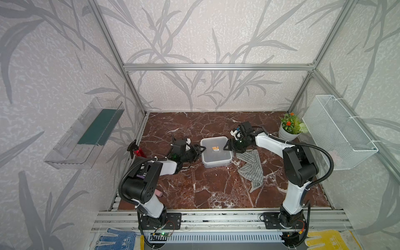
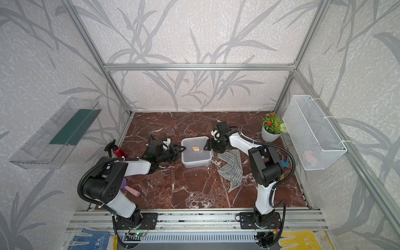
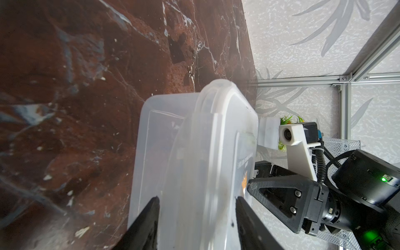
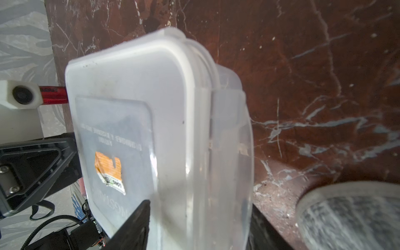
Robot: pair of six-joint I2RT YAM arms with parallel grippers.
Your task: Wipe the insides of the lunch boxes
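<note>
A lidded translucent lunch box (image 1: 215,155) with an orange label sits in the middle of the table. My left gripper is at its left side, its part-open fingers either side of the rim edge. My right gripper is at the opposite side, fingers likewise either side of the lid and box edge. I cannot tell whether either grips it. A grey striped cloth (image 1: 250,168) lies on the table to the right and front of the box.
A potted plant (image 1: 289,129) stands at the back right. A red spray bottle (image 2: 118,150) and a pink-handled tool (image 2: 132,190) are at the left. Wire baskets (image 1: 341,133) hang on the walls. The back of the table is otherwise clear.
</note>
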